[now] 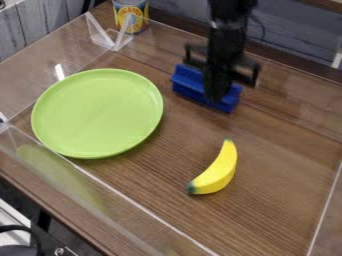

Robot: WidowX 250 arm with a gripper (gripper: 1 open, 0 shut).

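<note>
My gripper (222, 70) is at the top centre, motion-blurred, over a blue object (201, 86) on the wooden table, so its fingers are hard to make out. The blue object looks like a small block or sponge; its upper part is partly hidden by the gripper. A large green plate (96, 114) lies to the left. A yellow banana (215, 168) lies at the lower centre, apart from both.
A can (130, 16) stands at the top left near the table's edge. The table's right side and the area around the banana are clear. A clear plastic edge runs along the lower left.
</note>
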